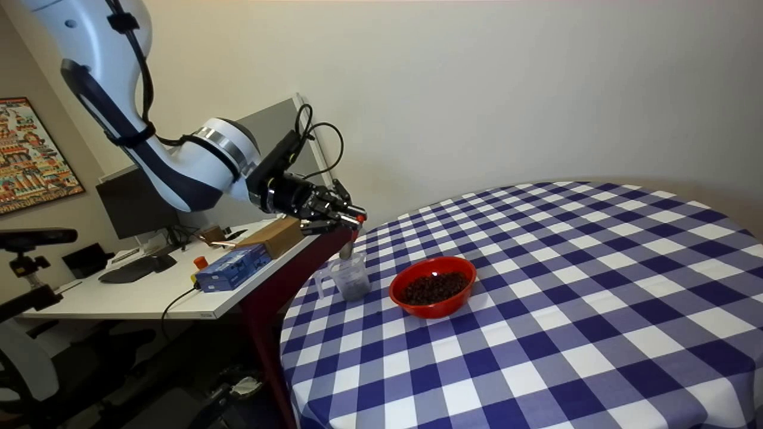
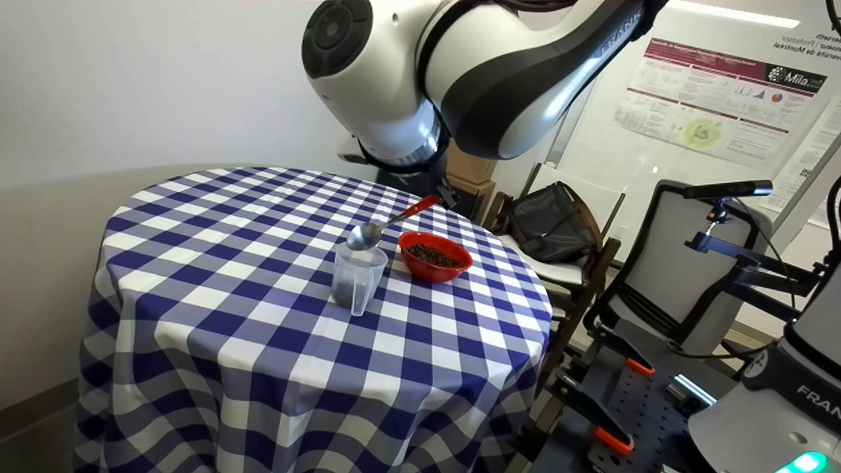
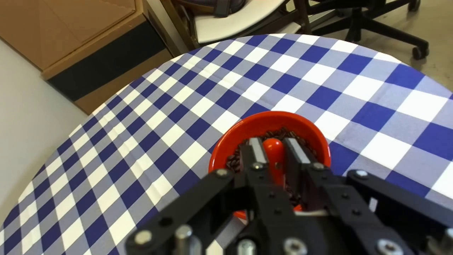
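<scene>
A spoon (image 2: pixel 366 236) with a red handle is held by my gripper (image 1: pixel 359 217), which is shut on the handle. In the wrist view the red handle end (image 3: pixel 274 148) shows between the two fingers. The metal bowl of the spoon hangs at the mouth of a clear measuring cup (image 1: pixel 351 277); whether it touches the rim I cannot tell. Beside the cup stands a red bowl (image 1: pixel 433 310) with dark brown beans (image 1: pixel 434 287) in it. The spoon's bowl looks empty in exterior view 2.
A blue and white checkered cloth covers the round table (image 1: pixel 543 286), clear to the right of the bowl in exterior view 1. A white desk (image 1: pixel 171 300) with a blue box (image 1: pixel 236 267) stands left of it. Chairs are past the table's edge.
</scene>
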